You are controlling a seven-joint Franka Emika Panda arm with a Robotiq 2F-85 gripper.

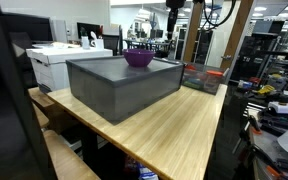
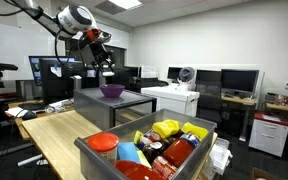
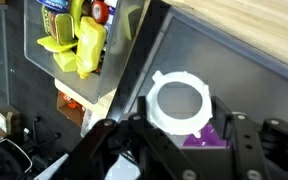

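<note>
In the wrist view a white round cup-like thing sits between the fingers of my gripper, which is shut on it. Beyond it, partly hidden by it and the gripper, shows a purple bowl. From the second exterior view, my gripper hangs just above the purple bowl, which stands on a grey box-like surface. The first exterior view has the gripper up and to the right of the bowl.
A grey bin full of colourful packages and cans stands on the wooden table near the box. Bare tabletop lies in front of the box. That same bin stands at the table's far end in the first exterior view.
</note>
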